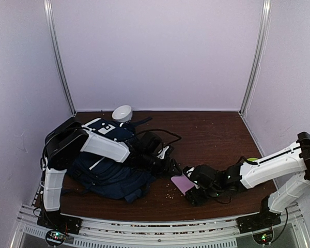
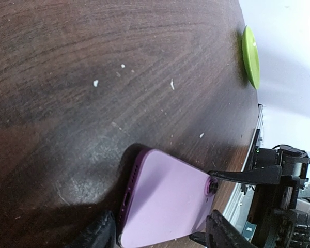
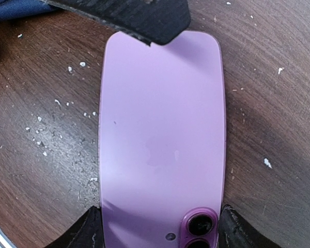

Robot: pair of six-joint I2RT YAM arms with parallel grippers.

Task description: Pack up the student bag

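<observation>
A purple phone [image 3: 163, 124] lies face down, its camera end between the fingers of my right gripper, which is shut on its long edges. The phone [image 1: 182, 183] shows between both arms in the top view. Close to its far end is my left gripper, one finger seen on either side of part of the phone; whether they touch it cannot be told. A black finger [image 3: 144, 15] of the left gripper overlaps that end in the right wrist view. The dark blue backpack [image 1: 113, 181] lies at left, partly under my left arm.
A white bowl [image 1: 122, 113] stands at the back left. Near the right wall is a green object [image 2: 251, 57], mostly hidden behind the right arm from above. Small white crumbs dot the wood tabletop [image 1: 212, 134], whose back middle and right are clear.
</observation>
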